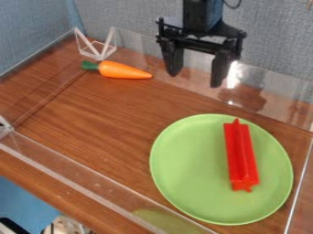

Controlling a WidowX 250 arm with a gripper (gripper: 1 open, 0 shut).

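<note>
My black gripper [196,61] hangs above the back of the wooden table, its two fingers spread open with nothing between them. An orange carrot [123,70] with a green top lies at the back left, left of and below the gripper. A red bar-shaped object [241,157] rests lengthwise on the right part of a green plate [188,172] at the front right.
A white wire-frame object [95,44] stands behind the carrot at the back left. Clear plastic walls line the table's edges, with grey padded panels behind. The table's middle and left [98,119] are otherwise bare wood.
</note>
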